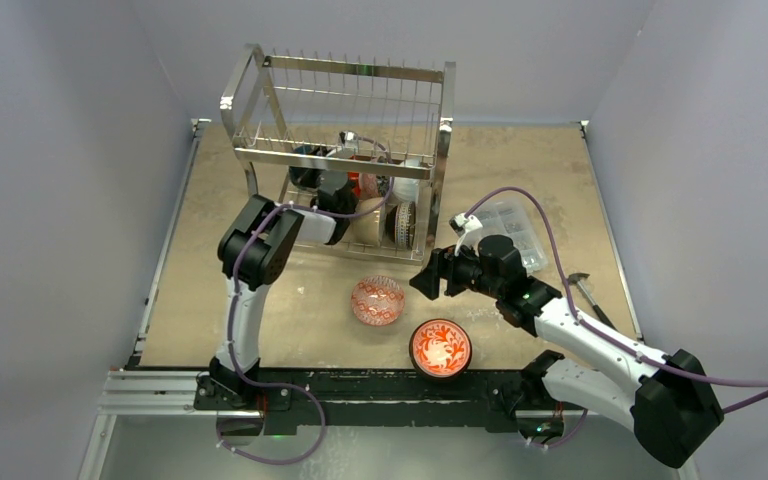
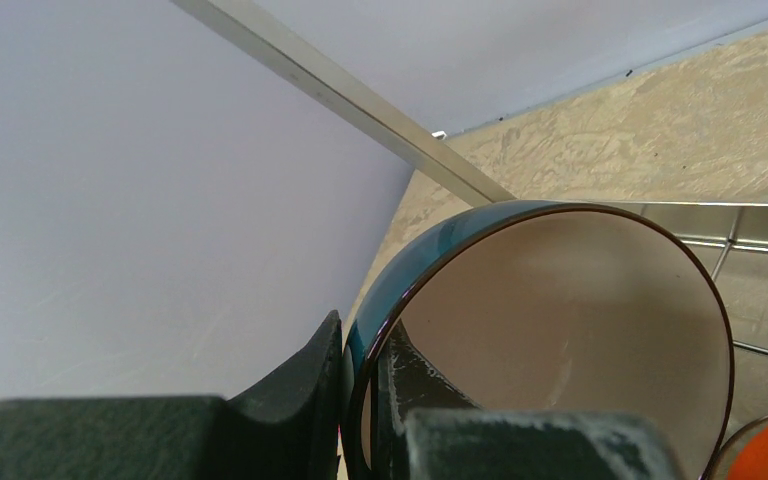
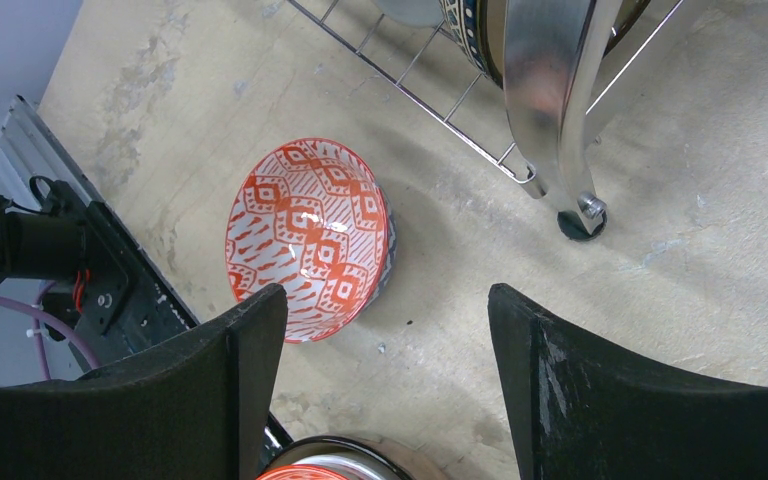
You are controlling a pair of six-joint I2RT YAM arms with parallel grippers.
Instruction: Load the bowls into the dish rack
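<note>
My left gripper is shut on the wall of a blue bowl [image 2: 570, 310] with a beige inside, one finger on each side of its rim. In the top view this bowl is mostly hidden behind the arm and the upper shelf, at the left of the dish rack's [image 1: 351, 160] lower level. My right gripper hangs open and empty above the table. A red-and-white patterned bowl [image 3: 305, 240] lies on the table, apart from its fingers. Nearer the front edge sits an orange floral bowl [image 1: 440, 348] inside a dark-rimmed one.
On the lower level stand a beige bowl [image 1: 368, 225], a dark patterned bowl [image 1: 406, 225], an orange bowl and a white one. The upper shelf is bare. A clear plastic box [image 1: 512, 230] and a hammer [image 1: 592, 300] lie to the right.
</note>
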